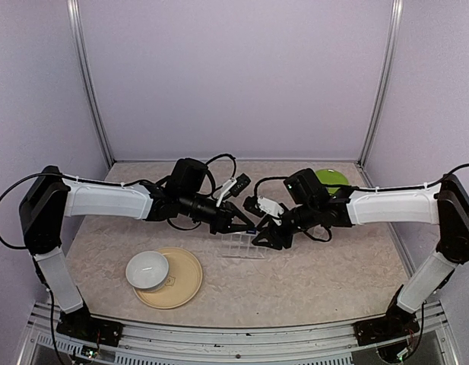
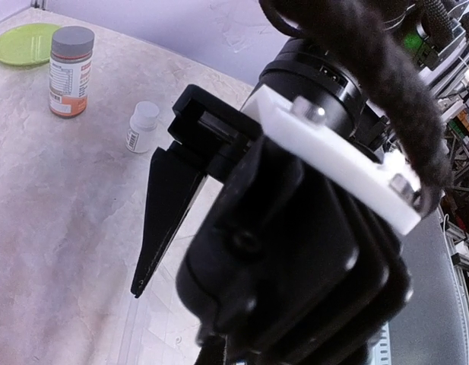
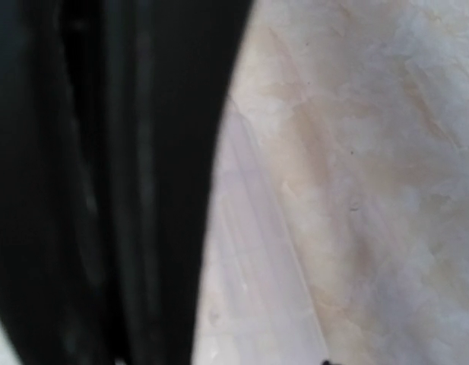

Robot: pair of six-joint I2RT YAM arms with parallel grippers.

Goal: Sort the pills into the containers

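Note:
My two grippers meet above a clear compartment box [image 1: 238,251] at the middle of the table. My left gripper [image 1: 246,226] is shut; nothing shows between its fingers. My right gripper [image 1: 266,237] is just right of it, low over the box. In the right wrist view my left gripper's dark body fills the left side, with clear plastic beside it; whatever is between my right gripper's fingers is hidden. In the left wrist view a pill bottle with a grey lid [image 2: 70,76] and a small white bottle [image 2: 141,129] stand on the table. No pills can be made out.
A wooden plate [image 1: 181,293] with a white bowl [image 1: 147,268] lies at the front left. A green plate [image 1: 332,177] is at the back right, partly behind my right arm. The front right of the table is clear.

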